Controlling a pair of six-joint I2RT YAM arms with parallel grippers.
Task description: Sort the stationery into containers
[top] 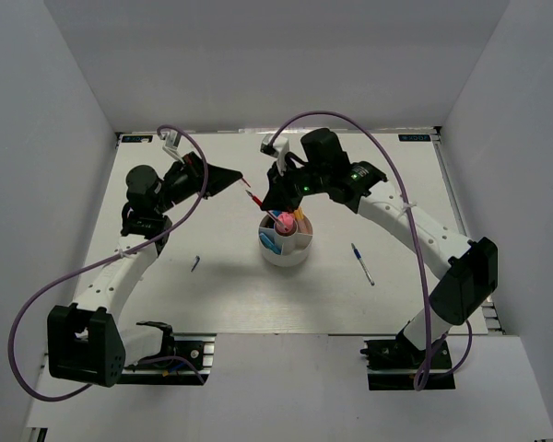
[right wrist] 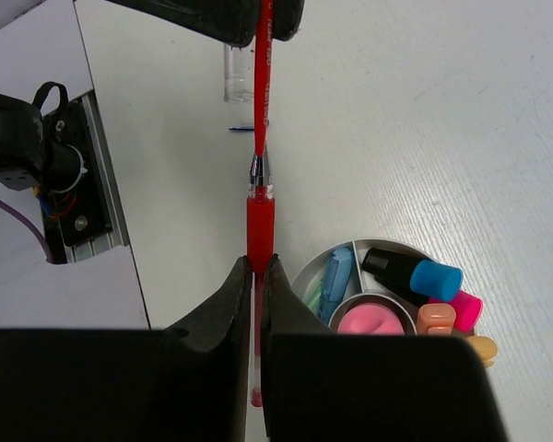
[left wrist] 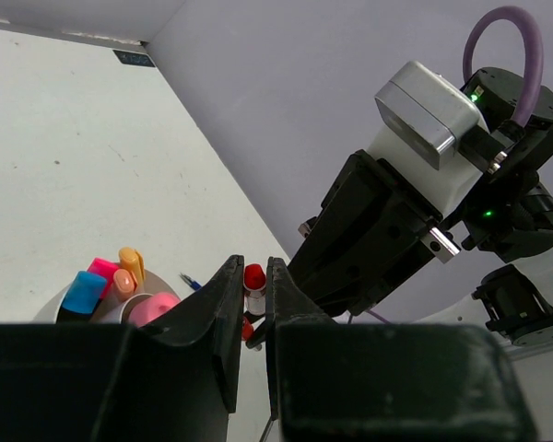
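My left gripper (top: 235, 174) is shut on a thin red piece, apparently a pen cap, seen between its fingers. My right gripper is shut on a red pen (right wrist: 261, 221), whose metal tip points at that red piece; in the right wrist view the two line up, touching or nearly so. Below them stands the round divided container (top: 284, 254) with blue pieces (right wrist: 335, 281), a black marker with blue cap (right wrist: 435, 280), a pink item (right wrist: 369, 319) and orange ones (right wrist: 435, 317).
A blue pen (top: 362, 263) lies on the right of the white table, a small dark item (top: 195, 263) on the left. The front of the table is clear.
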